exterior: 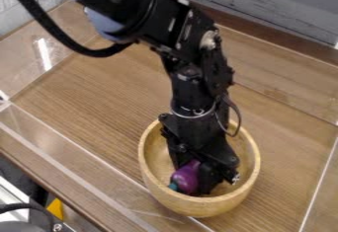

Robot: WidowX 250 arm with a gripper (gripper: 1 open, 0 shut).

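Observation:
A tan bowl [240, 193] sits on the wooden table at the lower middle of the camera view. My black gripper [200, 165] reaches down into it from above, shut on a purple object [185, 178] with a teal tip that lies inside the bowl, toward its left side. The fingers partly hide the object and much of the bowl's inside.
The wooden table [86, 98] is clear to the left and right of the bowl. A wall runs along the back. Clutter with cables and something yellow lies beyond the table's edge at the lower left.

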